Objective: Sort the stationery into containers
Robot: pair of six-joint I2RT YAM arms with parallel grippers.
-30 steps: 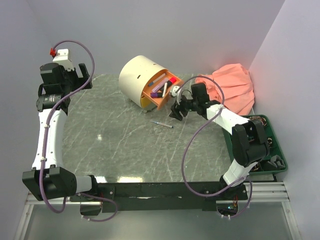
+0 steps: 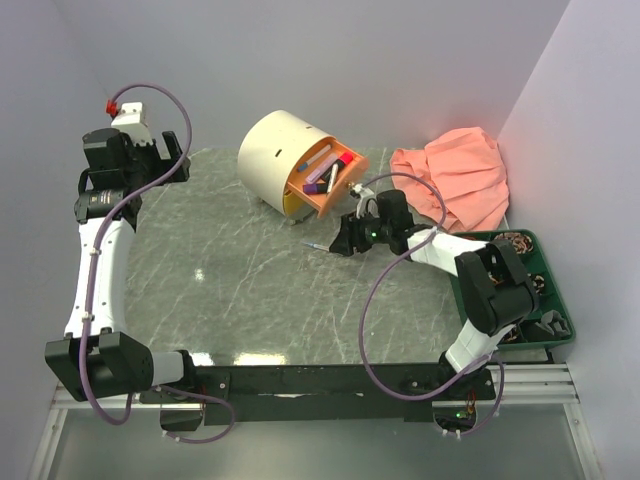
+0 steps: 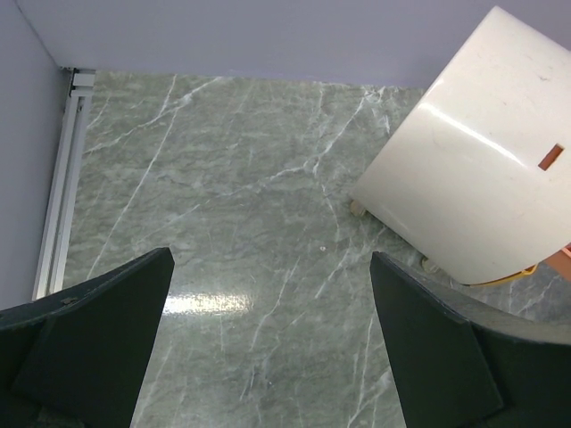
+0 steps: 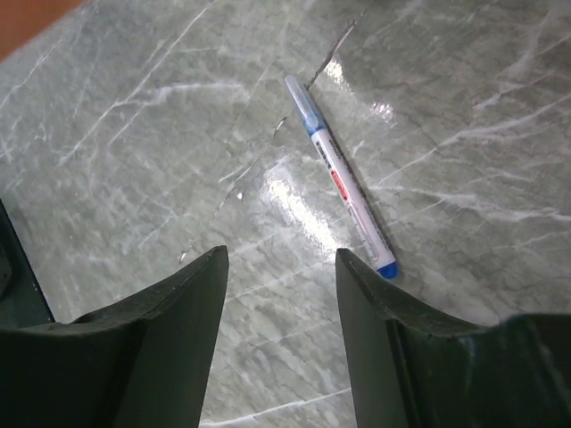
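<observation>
A thin white marker with a blue cap (image 4: 346,183) lies on the marble-patterned table, ahead of my right gripper. Its fingers stand part open with only table between them, and the marker's blue end is close to the right fingertip. From above, that gripper (image 2: 343,240) covers one end of the marker (image 2: 317,246). A cream cabinet (image 2: 275,148) has an orange drawer (image 2: 322,198) pulled out, with several markers inside, among them a purple one (image 2: 322,167). My left gripper is open and empty, far to the left over bare table.
Crumpled salmon cloth (image 2: 450,180) lies at the back right. A green crate (image 2: 562,290) with several items stands at the right edge, partly behind the right arm. The table's left and front are clear.
My right gripper has moved down, toward the front and slightly left, from beside the marker to over its right end. The marker and drawer have stayed put; the left arm has barely shifted.
</observation>
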